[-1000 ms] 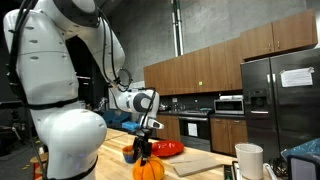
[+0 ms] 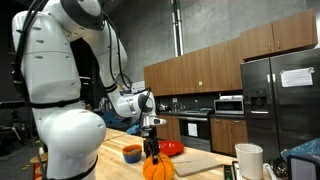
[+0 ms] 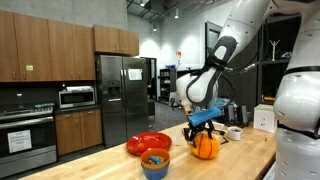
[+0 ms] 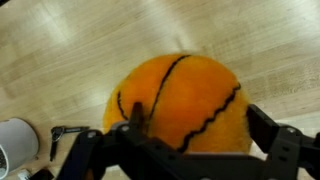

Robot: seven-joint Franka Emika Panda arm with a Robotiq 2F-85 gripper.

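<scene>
A soft-looking orange ball-shaped toy with black zigzag lines lies on the wooden table. In the wrist view, my gripper is spread open over it, one dark finger on either side. The left finger overlaps the toy's edge; the right one stands by its other side. Whether the pads touch the toy is unclear. From the first exterior side, the fingers reach down at the top of the toy. The second exterior view shows the gripper low over the toy, partly hiding it.
A blue bowl with something orange-brown inside and a red plate stand beside the toy. A white canister is at the right. In the wrist view, a white mug and a small dark tool lie at lower left.
The wrist has swung left and become more upright in the first exterior view. My fingers have come lower against the toy's outline, and the toy has shifted a little to the right.
</scene>
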